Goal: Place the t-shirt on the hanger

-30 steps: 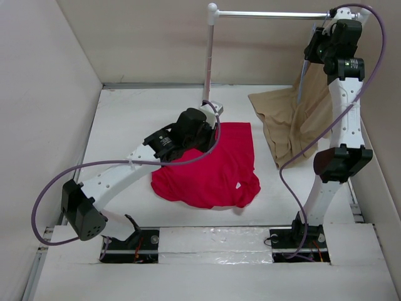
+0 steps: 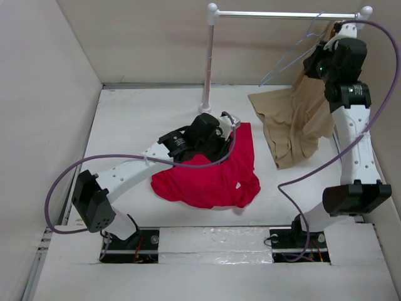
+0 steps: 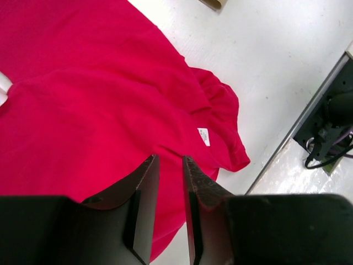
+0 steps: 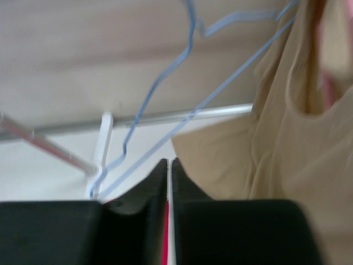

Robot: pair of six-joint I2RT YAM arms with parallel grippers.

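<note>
A red T-shirt [image 2: 200, 182] [image 3: 83, 132] lies spread on the floor, a small white label showing. My left gripper [image 2: 227, 145] hangs over it, fingertips slightly apart with red cloth visible behind them. My right gripper [image 2: 313, 63] is up beside the rack at the top right, fingertips close together with a narrow gap, nothing evident between them. A blue hanger [image 2: 282, 59] [image 4: 149, 99] hangs tilted from the rail just left of that gripper, in front of tan cloth [image 2: 282, 125] [image 4: 220, 154] that drapes from the rack onto the floor.
The metal rack [image 2: 276, 15] spans the back, with its left post [image 2: 208, 63] behind the red shirt. Walls close in on both sides, especially beside my right arm. Bare floor [image 2: 119, 119] lies at the left.
My right gripper has come down and toward the front from the rail. The hanger now slants out leftward instead of hanging close to upright. My left gripper has shifted right over the shirt.
</note>
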